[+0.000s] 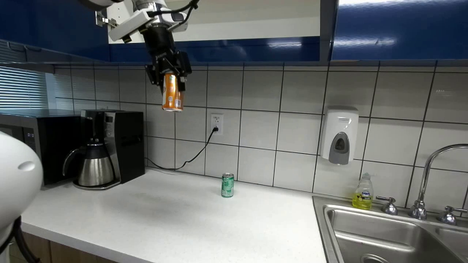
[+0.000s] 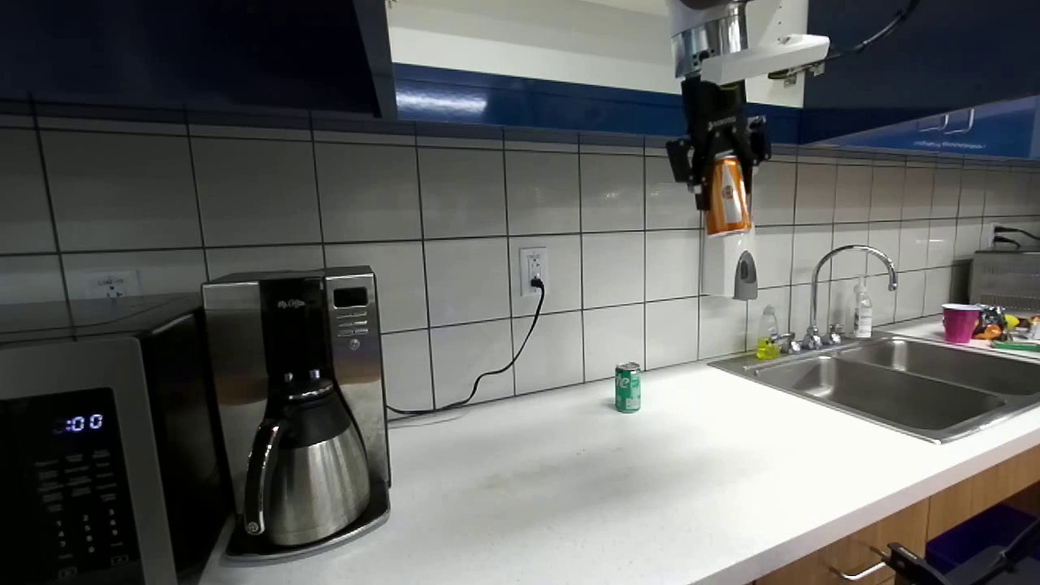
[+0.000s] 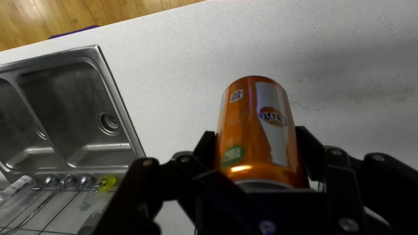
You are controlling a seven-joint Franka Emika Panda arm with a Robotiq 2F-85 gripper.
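Observation:
My gripper [image 1: 172,81] is shut on an orange can [image 1: 172,97], holding it around its upper part, high above the counter. In the second exterior view the can [image 2: 727,200] hangs slightly tilted below the black fingers. The wrist view shows the can [image 3: 256,125] between both fingers, its Fanta label facing the camera. A green can [image 1: 227,185] stands upright on the white counter [image 1: 184,219], near the tiled wall and well below my gripper.
An open cabinet with a blue lower edge [image 1: 219,51] is right by the arm. A coffee maker [image 2: 302,409] and microwave [image 2: 88,439] stand on the left. The sink [image 1: 377,232] and soap bottle [image 1: 363,193] are to the right. The counter's middle is clear.

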